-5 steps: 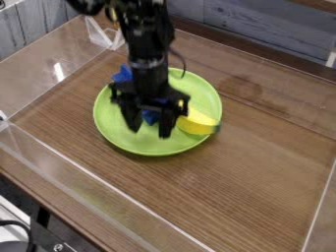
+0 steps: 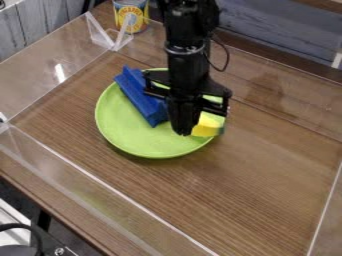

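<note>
My black gripper (image 2: 185, 116) hangs low over a green plate (image 2: 134, 135) in the middle of the camera view. Its fingers are dark and overlap, and I see nothing clearly held between them. A blue block (image 2: 140, 95) lies on the plate's left side, partly behind the gripper. A yellow object (image 2: 209, 126) sits at the plate's right, just right of the fingertips and partly hidden by them.
A can (image 2: 130, 17) with a clear bracket beside it stands at the back left. The wooden table (image 2: 241, 195) is bare to the front and right, with walls along the back and left.
The arm has shifted slightly and its fingers sit a little differently over the plate. The blue block looks more exposed on the left than a second ago.
</note>
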